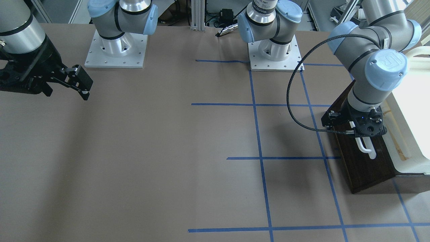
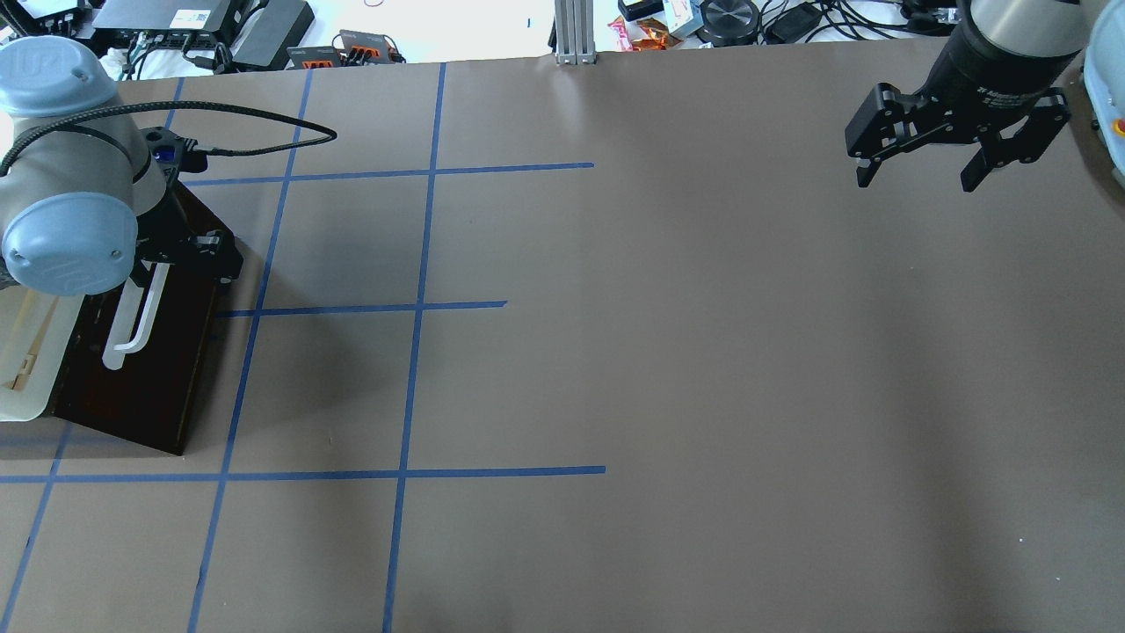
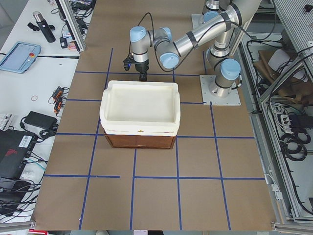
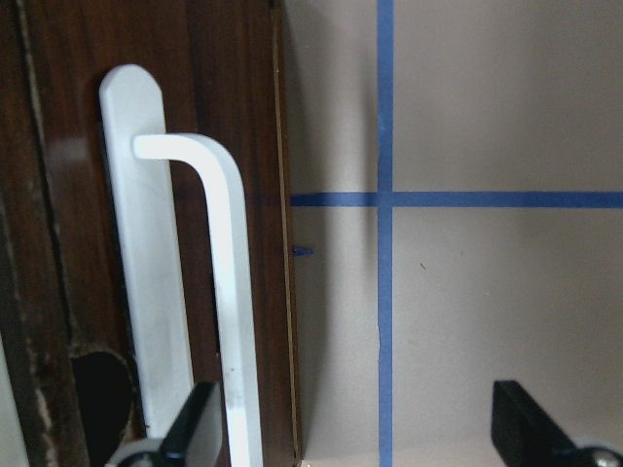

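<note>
A dark wooden box [image 1: 354, 169] with a white handle [image 1: 369, 151] on one face stands on the gridded table, a white bin [image 3: 140, 127] on it. My gripper [image 1: 352, 123] hangs just over the handle, its body partly covering it in the front and top views. In the left wrist view the handle [image 4: 236, 311] lies left of centre, by the left finger, and my fingers [image 4: 526, 433] are spread wide.
A second arm's gripper [image 2: 949, 137] hangs idle on the other side of the table. The table [image 2: 675, 359] between is bare. The bases of the two arms stand along the back edge in the front view, with equipment and cables beyond.
</note>
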